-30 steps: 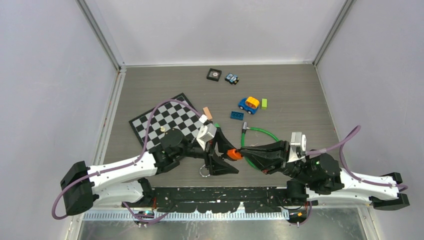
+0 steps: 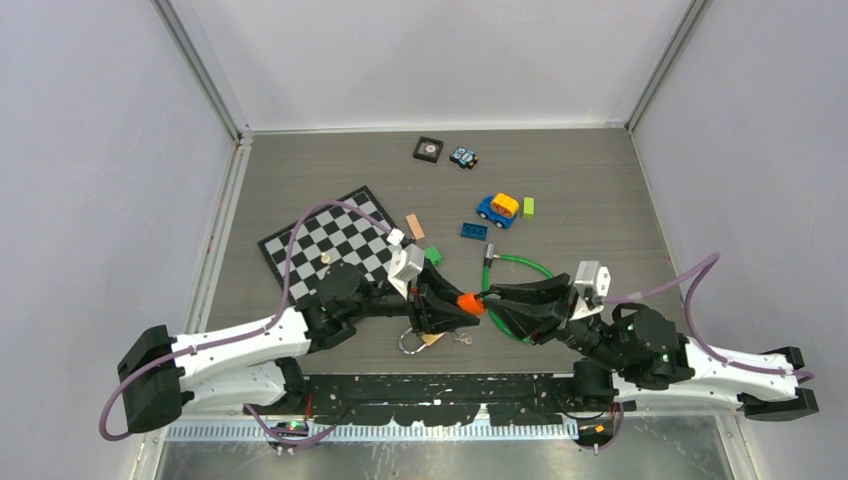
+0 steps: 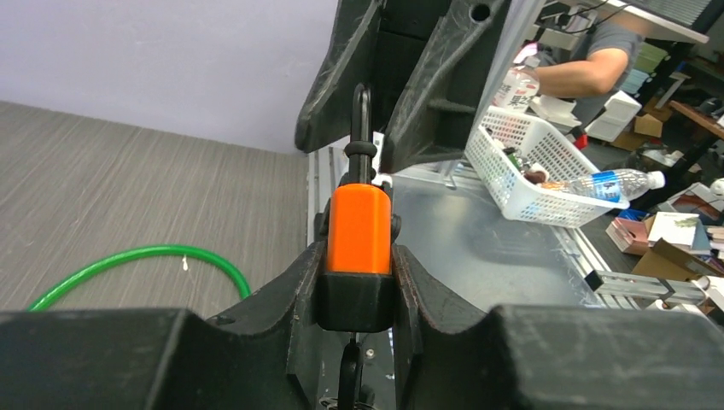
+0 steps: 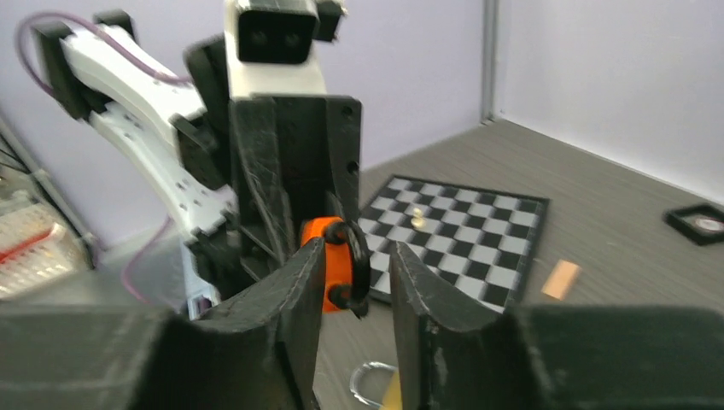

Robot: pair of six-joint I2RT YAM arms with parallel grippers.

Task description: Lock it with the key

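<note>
An orange and black lock (image 3: 359, 231) with a black shackle is in my left gripper (image 2: 462, 306), which is shut on its body. My right gripper (image 2: 488, 298) faces it from the right, fingers part open around the shackle end; in the left wrist view its dark fingers stand either side of the shackle. In the right wrist view the lock (image 4: 335, 265) is blurred just beyond the right fingertips. On the floor below lie a brass padlock (image 2: 432, 338) with a silver shackle and small silver keys (image 2: 462, 338).
A checkerboard (image 2: 335, 240) lies back left. A green cable (image 2: 530, 263), blue brick (image 2: 473, 230), toy car (image 2: 497, 212), small blocks and dark square piece (image 2: 428, 150) lie behind the grippers. The right part of the floor is clear.
My left gripper has closed on the orange lock since a second ago. The right gripper has shifted slightly, staying at the shackle end.
</note>
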